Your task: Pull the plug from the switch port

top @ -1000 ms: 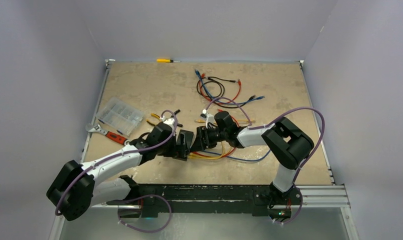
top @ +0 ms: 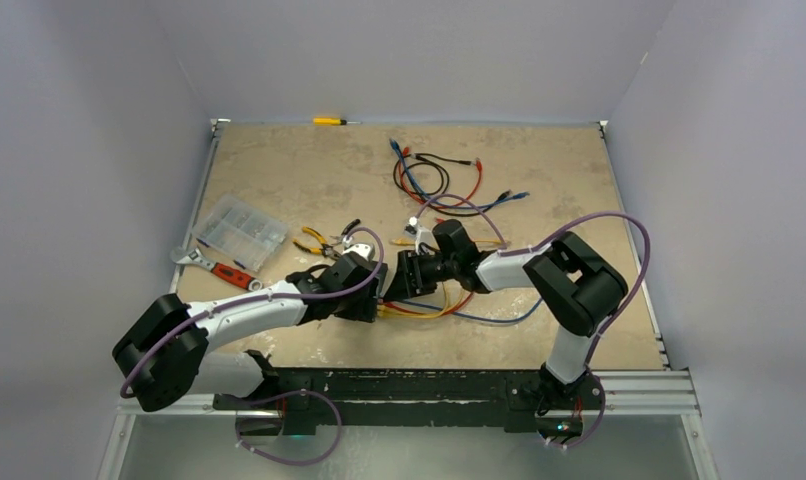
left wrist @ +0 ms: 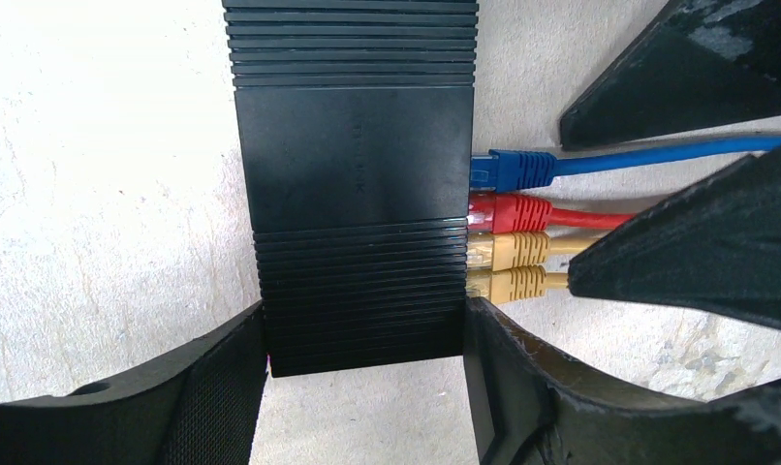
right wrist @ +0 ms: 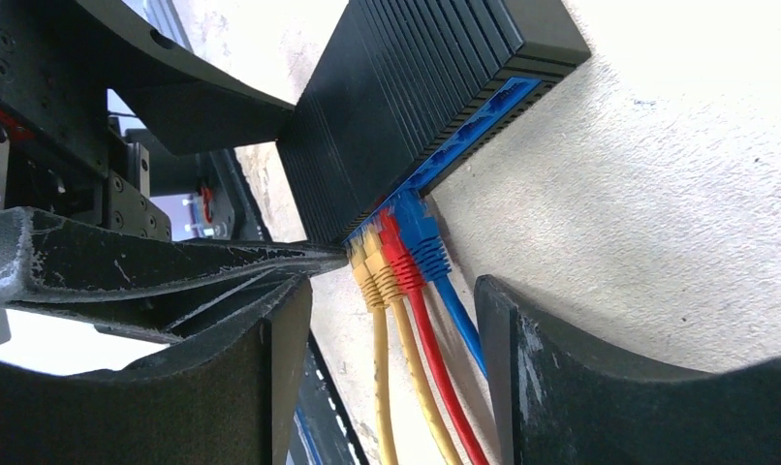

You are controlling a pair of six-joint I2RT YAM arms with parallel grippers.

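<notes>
A black ribbed switch (left wrist: 358, 155) (right wrist: 396, 97) has blue (left wrist: 517, 170), red (left wrist: 513, 211) and two yellow plugs (left wrist: 517, 250) seated along one side. My left gripper is shut across the switch's end in the left wrist view. My right gripper (top: 404, 275) is beside the plugged side, its fingers (left wrist: 697, 242) part open around the cable ends. In the right wrist view the plugs lie between and just beyond the near fingers, with bare blue ports along from them.
A clear parts box (top: 241, 230), pliers (top: 314, 240) and a wrench (top: 224, 270) lie left. Loose cables (top: 444, 185) lie at the back, with a yellow screwdriver (top: 329, 121) on the back edge. The table's back corners are fairly clear.
My left arm has moved right onto the switch, covering more of it in the top view. My right arm looks almost unchanged.
</notes>
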